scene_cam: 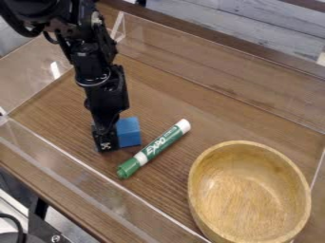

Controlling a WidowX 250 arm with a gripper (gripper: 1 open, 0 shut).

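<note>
My black gripper (pixel 106 133) reaches down at the left of the table, its fingertips low against a blue block (pixel 125 134). It appears shut on the block, though the block partly hides the fingertips. A green cylinder with white lettering (pixel 152 150) lies diagonally to the right of the block, apart from the gripper.
A large yellow bowl (pixel 249 183) stands at the front right. The wooden table (pixel 222 76) is clear at the back and right of centre. Low walls run along the left and back edges, and a dark cable lies at the bottom left corner.
</note>
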